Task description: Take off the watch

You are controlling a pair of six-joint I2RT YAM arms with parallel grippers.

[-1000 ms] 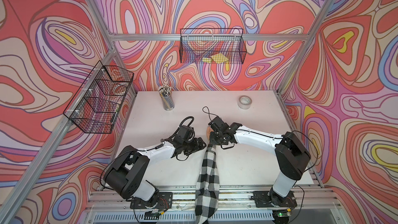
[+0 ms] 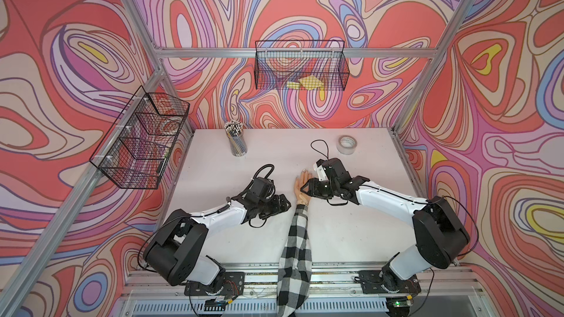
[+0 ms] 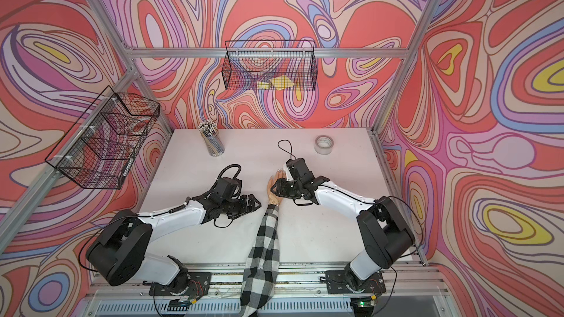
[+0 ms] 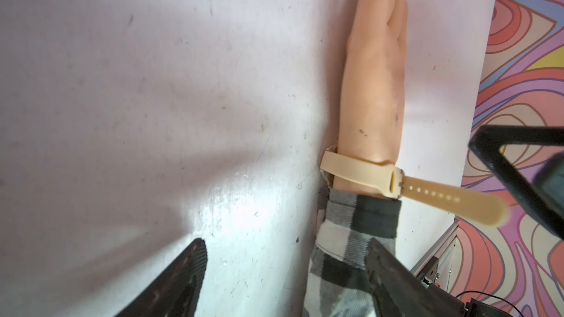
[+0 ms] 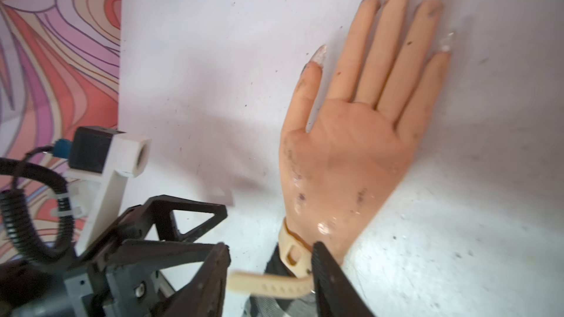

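Note:
A beige watch band [image 4: 355, 167] circles the wrist of the model hand [image 5: 346, 164], which lies palm up with a checkered sleeve [image 4: 352, 232] below it. The strap's holed tail [image 4: 452, 199] sticks out loose past the buckle. In the right wrist view, that tail [image 5: 270, 283] shows between the fingers of my right gripper, which is part open; whether they touch the strap cannot be told. My left gripper stands open left of the forearm, with nothing held; the sleeve shows behind one finger.
A tape roll [image 2: 346, 144] sits at the back right and a cup of thin sticks [image 2: 236, 141] at the back left. Wire baskets hang on the frame [image 2: 301, 67]. The table's left and right sides are otherwise clear.
The right gripper has moved right and slightly back from over the wrist, uncovering the hand. The hand and sleeve have shifted slightly right. My left arm has barely moved.

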